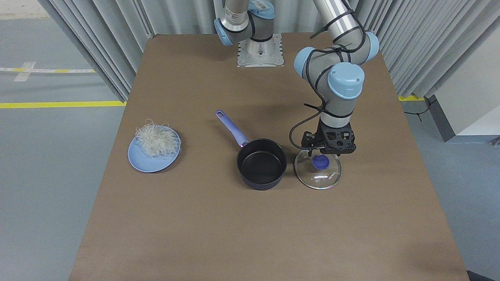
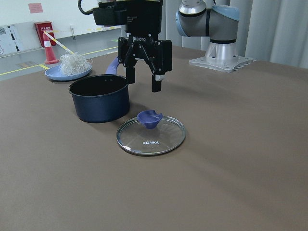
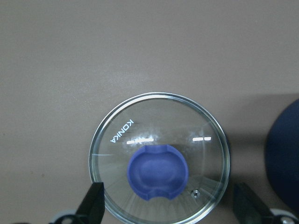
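Note:
A glass lid (image 1: 315,180) with a blue knob (image 3: 157,170) lies flat on the table, right of a dark saucepan (image 1: 260,166) with a lavender handle (image 1: 232,127) in the front view. My gripper (image 2: 143,77) hangs open above the lid, apart from the knob, nothing between its fingers. In the wrist view the lid is between and beyond the fingertips. The saucepan is empty.
A blue plate (image 1: 140,160) with a tangle of white strands (image 1: 157,139) sits at the left. My own arm stands at the back on its base (image 1: 259,56). The front of the table (image 1: 262,234) is clear.

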